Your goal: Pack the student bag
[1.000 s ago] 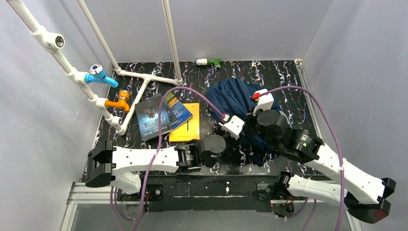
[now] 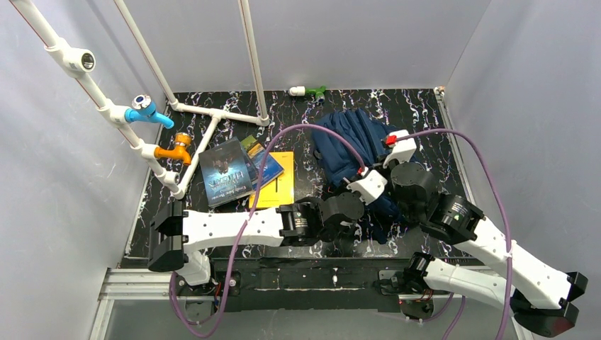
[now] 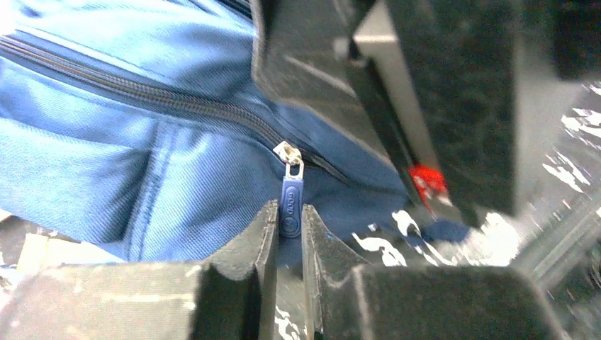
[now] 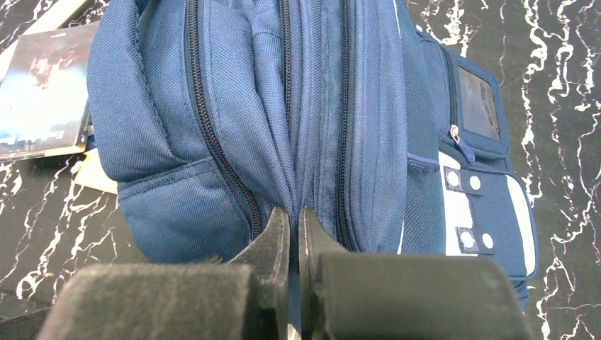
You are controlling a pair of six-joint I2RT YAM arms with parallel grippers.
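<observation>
The dark blue student bag lies on the right of the marbled table, partly hidden by both arms. My right gripper is shut on a fold of bag fabric between two zippers. In the left wrist view a zipper ends in a metal slider with a blue pull tab. My left gripper is at that tab, its fingers a narrow gap apart. The lower end of the tab stands between the fingertips; firm contact on both sides does not show.
Left of the bag lie a dark book, a blue book and a yellow book. White pipes with taps stand at the far left. A green-and-white tap lies at the back edge.
My left gripper has moved right, up to the bag. The bag and my right gripper have shifted a little to the right since about a second ago.
</observation>
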